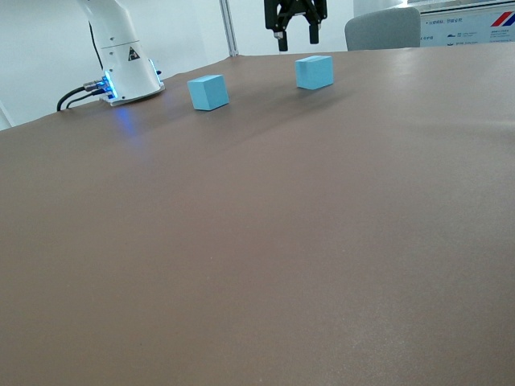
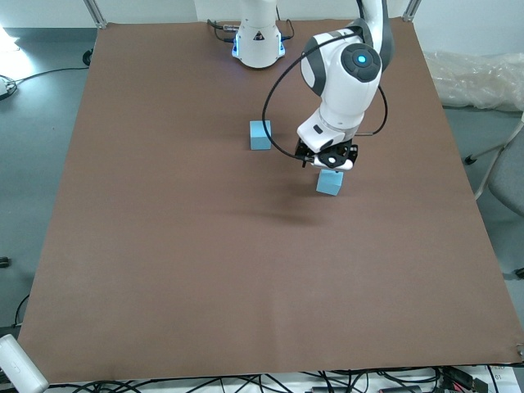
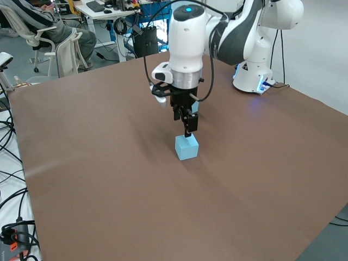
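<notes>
Two light blue cubes rest on the brown table (image 2: 246, 262). The nearer cube (image 2: 329, 182) lies below my gripper; in the low camera top view it is the right one (image 1: 314, 72). The other cube (image 2: 259, 136) sits farther back and left, seen as the left one (image 1: 208, 92). My black gripper (image 1: 298, 40) hangs open above the right cube, nothing between its fingers. In the camera right view the gripper (image 3: 187, 131) is just over the nearer cube (image 3: 186, 147), and the other cube is mostly hidden behind it.
The arm's white base (image 2: 255, 41) stands at the back of the table, with cables around it. The front and left of the tabletop are clear. A grey chair (image 2: 503, 172) is off the right edge; cables run along the front edge.
</notes>
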